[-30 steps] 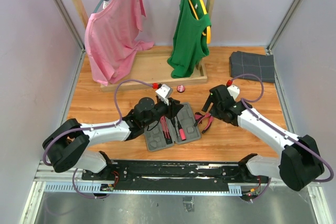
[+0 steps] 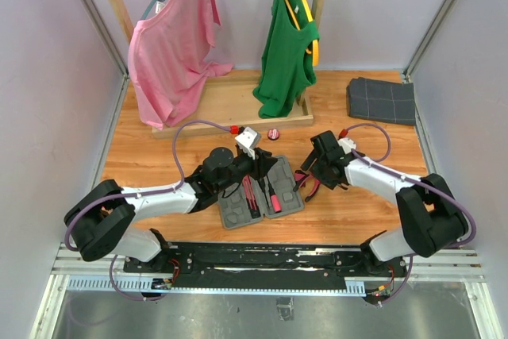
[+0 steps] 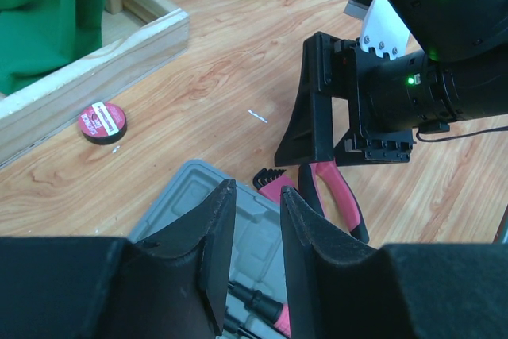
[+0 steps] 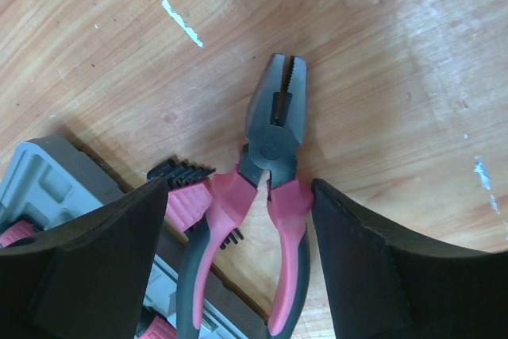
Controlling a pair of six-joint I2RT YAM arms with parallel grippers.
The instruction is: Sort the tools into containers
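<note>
Pliers with pink and dark handles (image 4: 274, 152) lie on the wooden table just right of the grey tool case (image 2: 287, 171). The spread fingers of my right gripper are on either side of the pliers near their joint; the gripper is open. A small pink piece with black bristles (image 4: 189, 200) is beside the pliers, partly under a handle. Over the case hangs my left gripper, its fingers a little apart and nothing between them. Inside the case are a pink-handled screwdriver (image 2: 275, 200) and another red-and-black tool (image 2: 252, 200).
A round pink-and-black tape roll (image 3: 103, 122) rests near the wooden rack base (image 2: 230, 125). Pink and green garments hang above that base. A folded dark cloth (image 2: 381, 101) occupies the back right. Table at the front right is clear.
My right arm has moved left and toward the back, bringing its gripper down around the pliers. The left arm and the case stay where they were.
</note>
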